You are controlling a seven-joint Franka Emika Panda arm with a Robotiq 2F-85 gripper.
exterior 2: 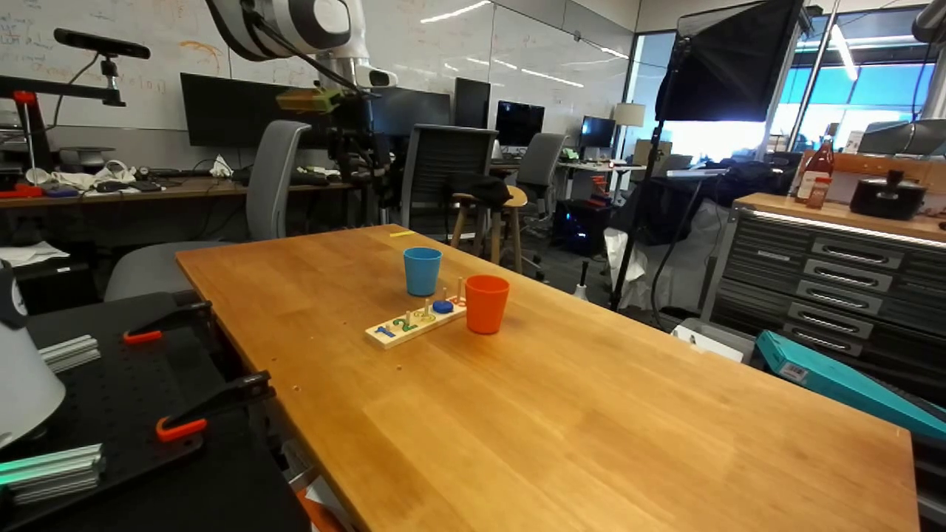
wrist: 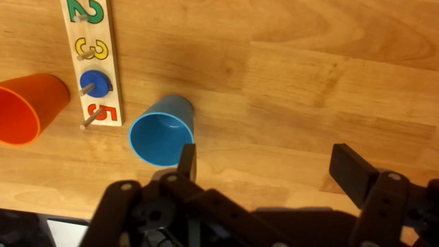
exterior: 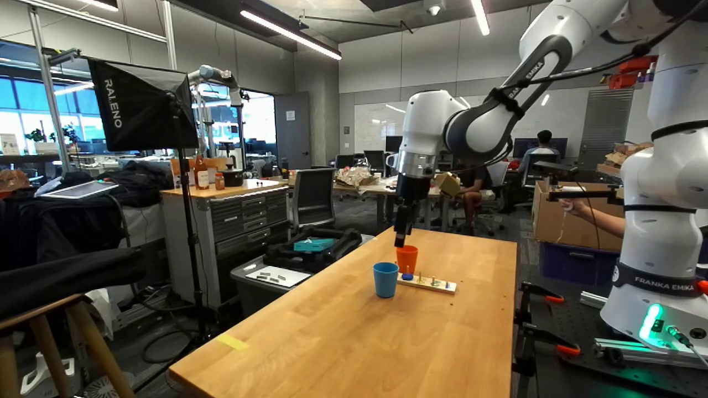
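A blue cup (wrist: 161, 138) stands upright on the table, its mouth showing just beyond my left finger in the wrist view. My gripper is wide open above the table, with only bare wood seen between its fingers. In exterior view 1 the gripper (exterior: 401, 237) hangs above the cups' level. An orange cup (exterior 2: 487, 304) is upright beside one end of a wooden peg board (exterior 2: 390, 333). The board carries numbers and several pegs. A blue disc (wrist: 95, 83) sits around the peg between the 3 and the 5.
The wooden table (exterior 2: 621, 417) is bare apart from the cups and board. Clamps (exterior: 551, 338) grip the black plate beside it on the robot's side. A softbox light (exterior: 142, 106) and a drawer cabinet (exterior: 239, 215) stand off the far side.
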